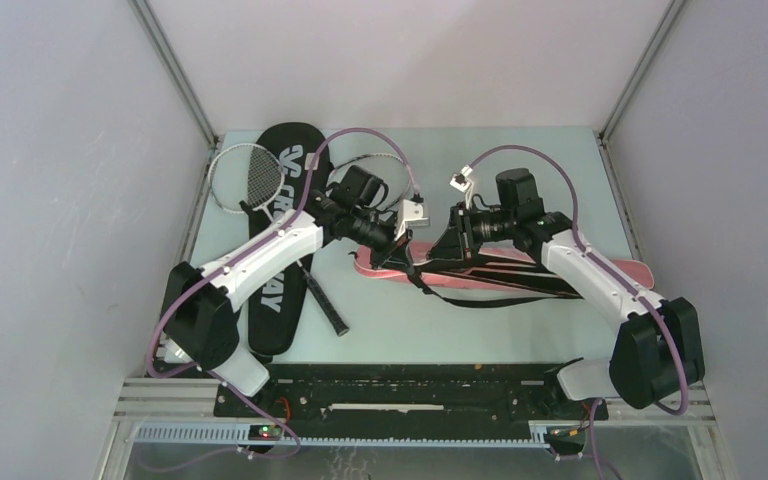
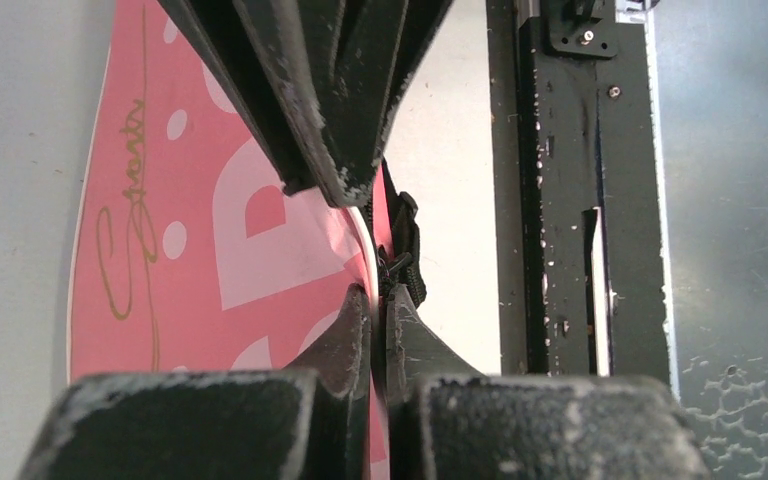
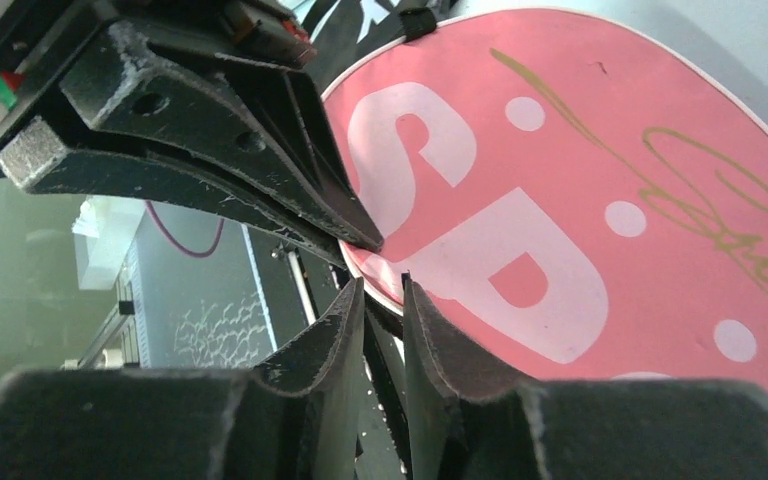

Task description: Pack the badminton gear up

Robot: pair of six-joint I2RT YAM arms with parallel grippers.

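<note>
The pink racket bag point(image 1: 645, 272) lies across the right half of the table, its dark opening point(image 1: 505, 272) showing along the near side. At the bag's left end, my left gripper is shut on the white-trimmed edge, which runs between its fingers. My right gripper stands just beside it, over the same rim, with a narrow gap between its fingertips; the trim shows behind that gap. A black racket bag point(image 1: 285, 318) lies at the left. One racket point(image 1: 247, 178) crosses it; a second racket point(image 1: 380, 155) sits partly behind my left arm.
A black strap point(image 1: 490, 301) trails along the pink bag's near side. The two grippers stand very close together. Clear tabletop point(image 1: 430, 338) lies in front of the pink bag and behind it.
</note>
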